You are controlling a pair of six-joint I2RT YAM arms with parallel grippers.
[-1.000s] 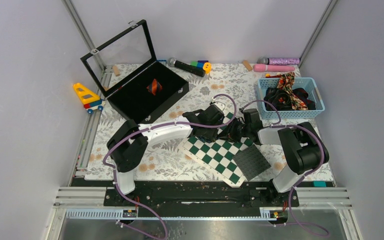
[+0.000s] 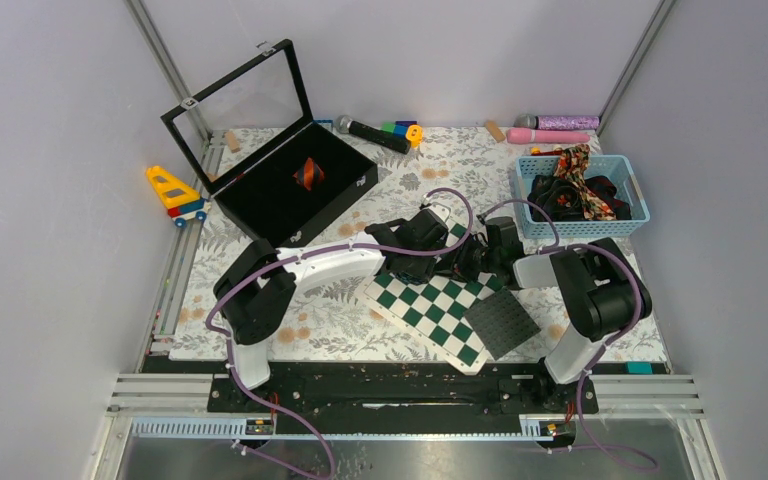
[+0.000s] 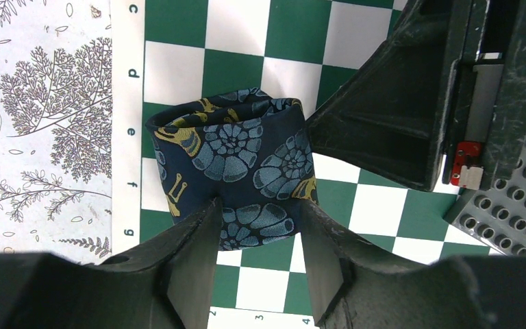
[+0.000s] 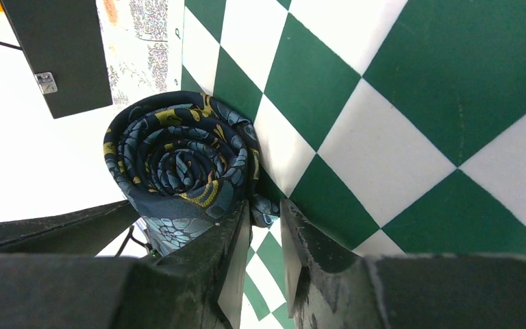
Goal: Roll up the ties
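A dark blue tie with grey-blue flowers and yellow marks is coiled into a roll (image 3: 236,164) on the green and white checkered board (image 2: 425,315). Its spiral end faces the right wrist view, where the rolled tie (image 4: 185,161) stands on the board. My left gripper is part open over the roll, fabric visible between its fingertips. At the roll's side, my right gripper is open with a narrow gap, and a small bit of tie lies at its fingertips. From above, both grippers mostly cover the roll. An orange-striped rolled tie (image 2: 309,174) lies in the black box (image 2: 343,205).
The black box's clear lid stands raised at the back left. A blue basket (image 2: 640,205) of ties is at the right. Against the board's right edge lies a dark studded plate (image 2: 501,324). Microphones (image 2: 378,135) and toys line the back. The front left cloth is clear.
The right arm has shifted very slightly, and the board and studded plate sit a touch further left. The left arm looks the same.
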